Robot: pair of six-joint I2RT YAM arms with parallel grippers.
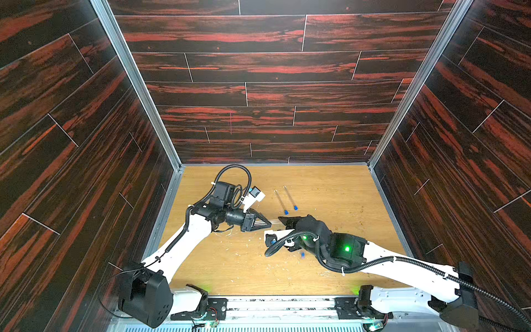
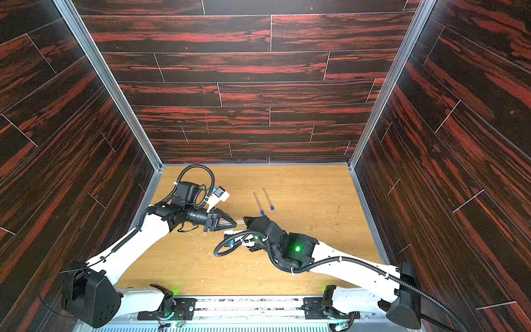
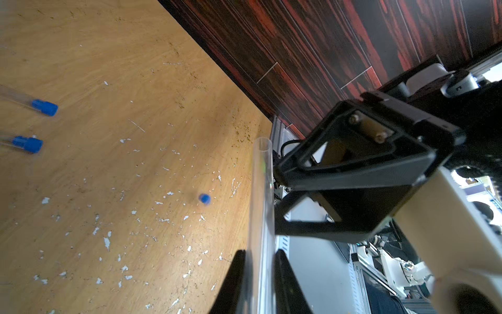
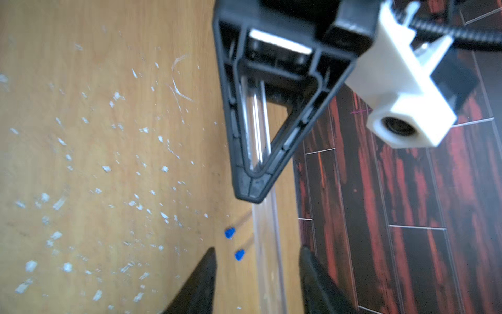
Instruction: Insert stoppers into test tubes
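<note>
My left gripper is shut on a clear test tube (image 3: 261,201), which appears open and bare at its far end. Facing it, my right gripper stands open; the tube runs across the gap between its spread fingers in the right wrist view, and they carry no stopper. A loose blue stopper (image 3: 204,198) lies on the table, apart from the tube; in the top left view this stopper (image 1: 302,254) shows just below the right gripper's arm. The right arm hides it in the top right view.
Two more tubes with blue stoppers (image 1: 286,212) (image 1: 295,208) in their ends lie behind the grippers on the wooden table (image 1: 343,188). Small white flakes litter the front of the table. Open table surrounds the far and right sides.
</note>
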